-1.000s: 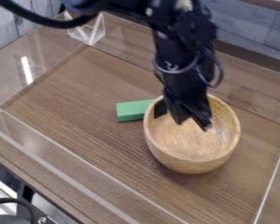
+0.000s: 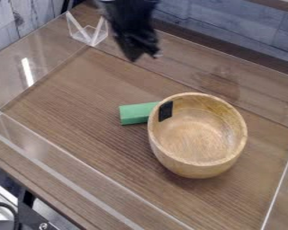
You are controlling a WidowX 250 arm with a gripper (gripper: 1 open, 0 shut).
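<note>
A round tan wooden bowl [image 2: 197, 140] sits right of centre on the wooden table, with a small black object [image 2: 166, 110] at its upper left rim. A green block [image 2: 137, 113] lies flat just left of the bowl. The dark gripper [image 2: 134, 40] is at the top centre, blurred, above and behind the bowl and apart from it; whether its fingers are open or shut is not clear.
The wooden table [image 2: 62, 126] is clear on the left and in front. A clear plastic piece stands at the top left corner, another at the left edge. Dark cables lie at the bottom left corner. A wall runs along the back.
The gripper has risen up and away from over the bowl toward the back, uncovering the bowl's inside. The bowl and green block look unmoved.
</note>
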